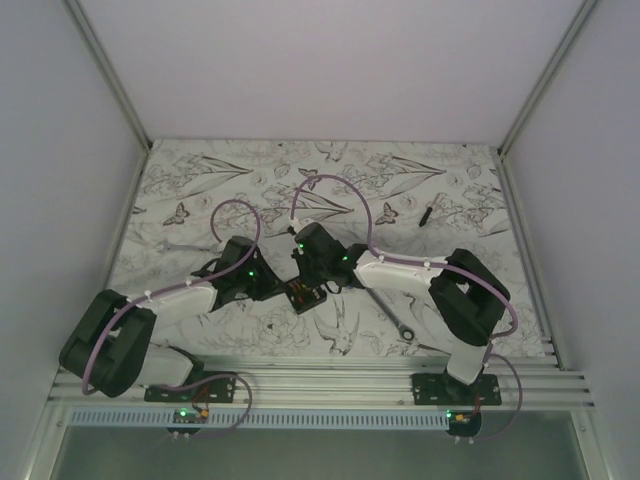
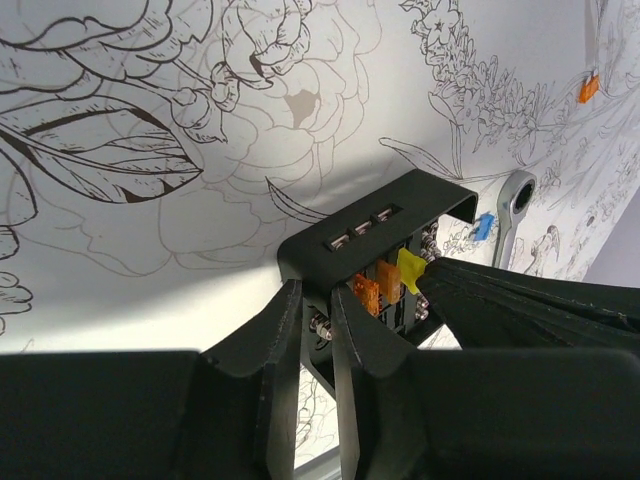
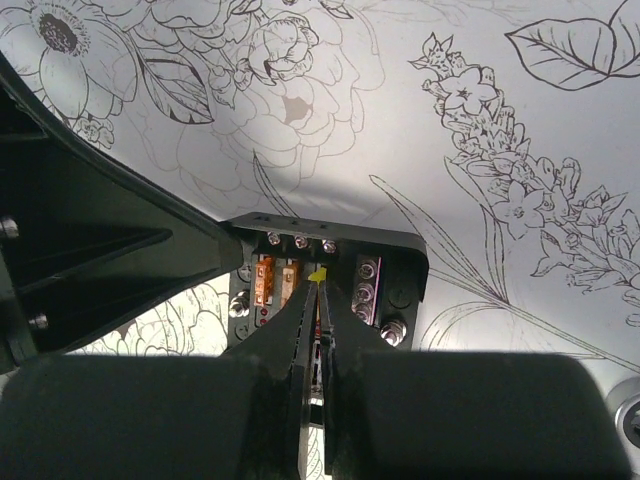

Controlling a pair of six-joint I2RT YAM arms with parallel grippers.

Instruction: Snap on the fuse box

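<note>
The black fuse box (image 1: 306,300) (image 2: 356,226) (image 3: 390,250) lies on the patterned table, open side showing orange and yellow fuses and metal terminals. My left gripper is at the box's near end, its fingertips against the black housing; whether it grips the wall is unclear. My right gripper is shut, its tips over the yellow fuse (image 2: 410,268) in the middle of the box; nothing else shows between its fingers.
A ratchet wrench (image 1: 400,325) lies right of the box. A small black tool (image 1: 426,215) is at the back right. The back of the table is otherwise clear.
</note>
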